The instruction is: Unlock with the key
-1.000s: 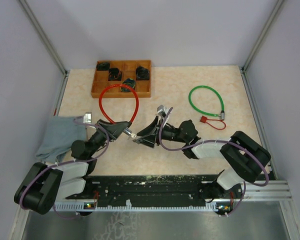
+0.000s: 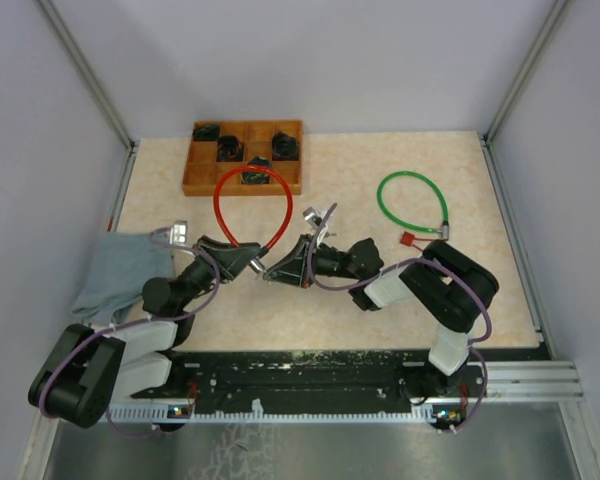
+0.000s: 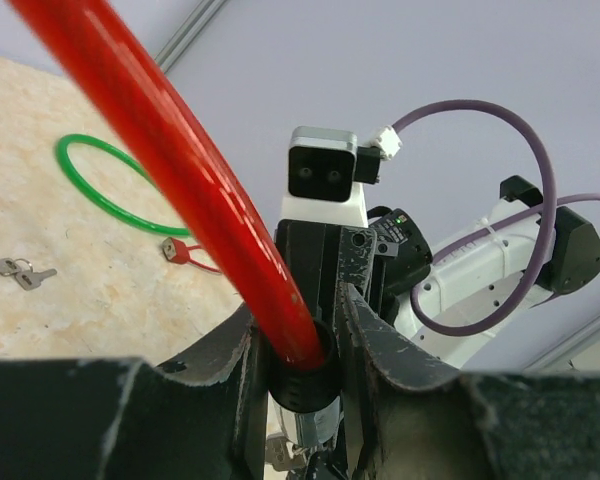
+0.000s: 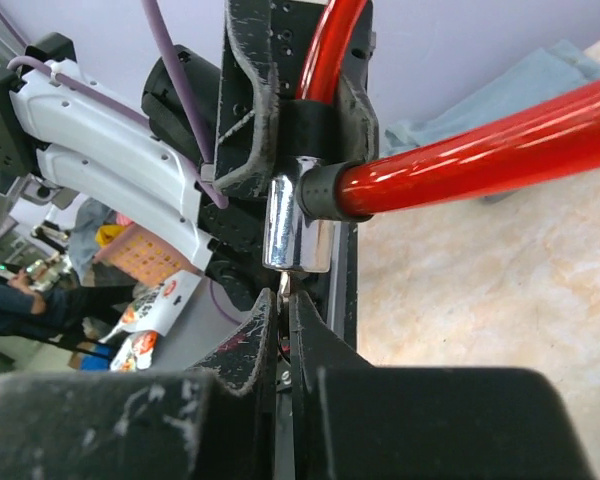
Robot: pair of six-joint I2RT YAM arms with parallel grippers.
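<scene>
A red cable lock (image 2: 252,168) is held up by my left gripper, shut on the black sleeve at the end of its red loop. Its silver lock body (image 4: 295,238) hangs below that. My right gripper is shut on the key (image 4: 284,281), whose metal shows between the fingertips directly under the lock body, at the keyhole end; how far it sits inside cannot be told. In the top view both grippers meet left of the table's middle.
A green lock (image 2: 412,175) and a red lock (image 2: 408,239) lie at the right. Loose keys (image 3: 32,277) rest on the table. A wooden compartment tray (image 2: 242,131) stands at the back, a blue cloth (image 2: 120,270) at the left.
My right arm has shifted and turned slightly leftward toward the left gripper. The red loop has swung a little to the right.
</scene>
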